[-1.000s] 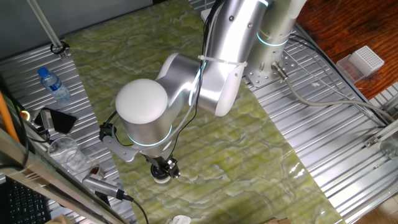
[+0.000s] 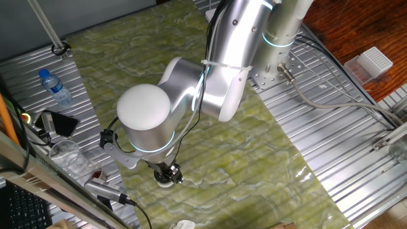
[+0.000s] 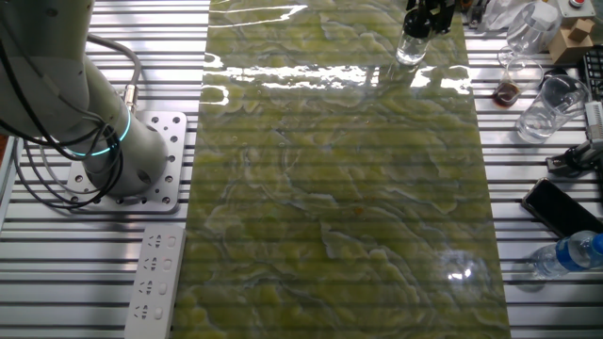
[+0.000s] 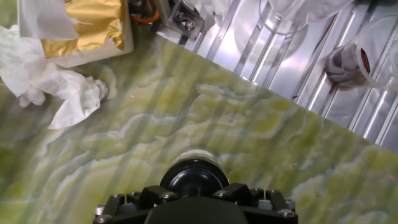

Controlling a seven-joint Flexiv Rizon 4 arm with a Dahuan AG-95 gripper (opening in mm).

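A small clear glass jar (image 3: 412, 47) with a dark top is at the far edge of the green marbled mat in exterior view 2. My gripper (image 3: 430, 15) is around its upper part, partly cut off by the frame. The wrist view shows the jar's round black top (image 4: 194, 178) between my fingers, which press close on both sides. In exterior view 1 the gripper (image 2: 166, 173) is low over the mat, beneath the arm's end. Whether the jar's base touches the mat cannot be made out.
Crumpled tissue (image 4: 71, 93) and a gold-and-white pack (image 4: 93, 28) lie near the gripper. Clear cups (image 3: 554, 108), a phone (image 3: 562, 209) and a water bottle (image 3: 569, 254) line the metal slats beside the mat. The mat's middle (image 3: 339, 188) is clear.
The arm's end has shifted very slightly in exterior view 1. The gripper stays at nearly the same spot, and the surrounding objects look unmoved.
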